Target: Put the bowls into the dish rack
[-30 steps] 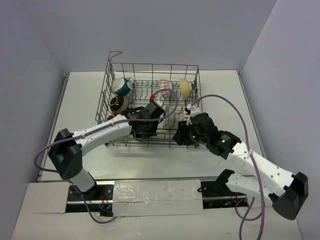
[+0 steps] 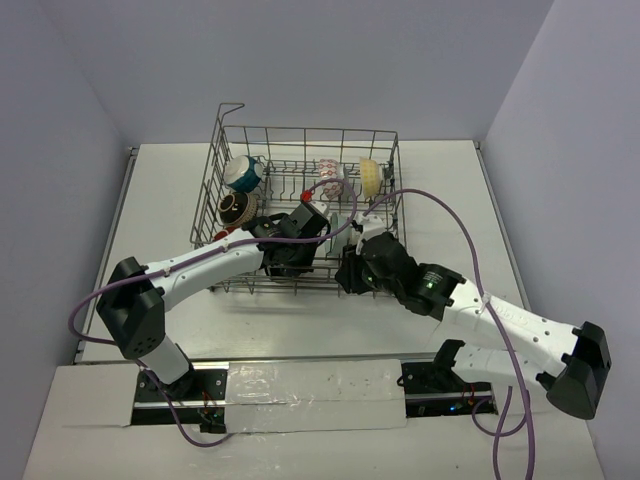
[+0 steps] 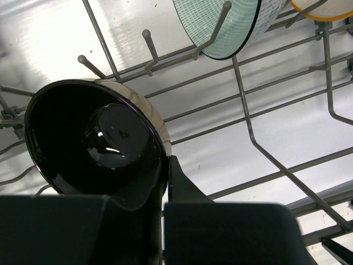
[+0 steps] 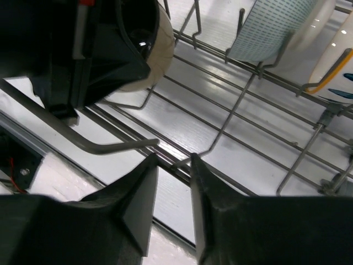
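Observation:
A bowl with a glossy black inside and a pale outside (image 3: 99, 138) leans in the front of the rack in the left wrist view. My left gripper is at its right rim, one dark finger on the inner side and one on the outer; whether they press on it cannot be told. My right gripper is at the rack's front wires, fingers apart and nothing between them. A pale green patterned bowl stands on the tines, and an orange-rimmed bowl (image 4: 333, 63) is beside it in the right wrist view.
The wire dish rack (image 2: 300, 128) also holds a blue bowl (image 2: 242, 174), a brown-and-black bowl (image 2: 237, 208), a pink-patterned bowl (image 2: 331, 172) and a yellow bowl (image 2: 371, 178). Both grippers are close together at its front. The white surface (image 2: 300, 330) before it is bare.
My right gripper has moved a little to the left along the rack's front, closer to the left one. The left arm has stayed in place.

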